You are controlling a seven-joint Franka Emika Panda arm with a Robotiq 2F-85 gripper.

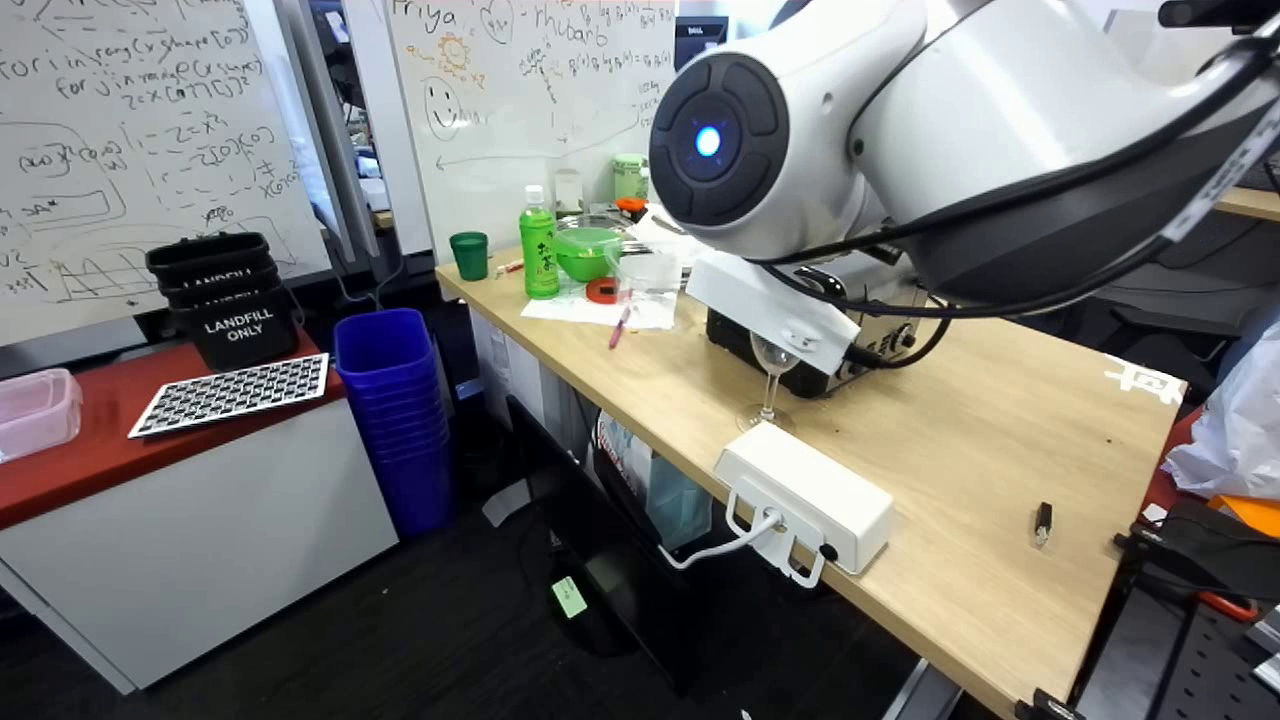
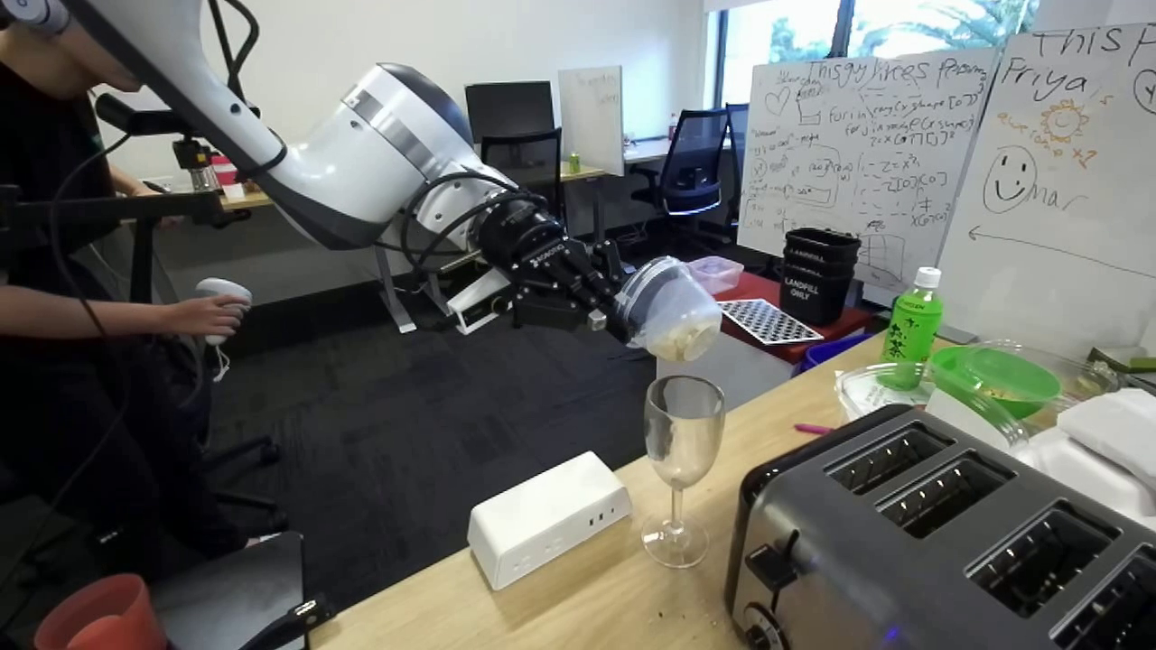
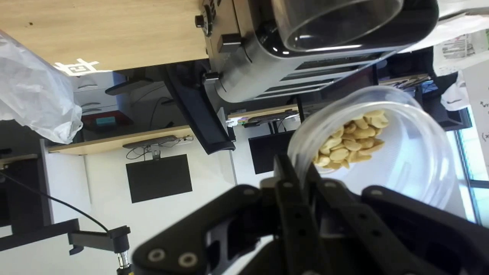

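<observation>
My gripper is shut on the rim of a clear plastic cup. Peanuts lie gathered along one side inside it. In exterior view 2 the tilted cup has its closed bottom end above and near a stemmed glass, apart from it. The glass stands upright on the table and looks empty. Its rim shows large at the top of the wrist view. In exterior view 1 the arm hides the gripper and cup, and only the lower part of the glass shows.
A toaster stands close beside the glass. On the other side, at the table's edge, sits a white power box. A green bottle and a green bowl are farther along the table, whose near right part is mostly clear.
</observation>
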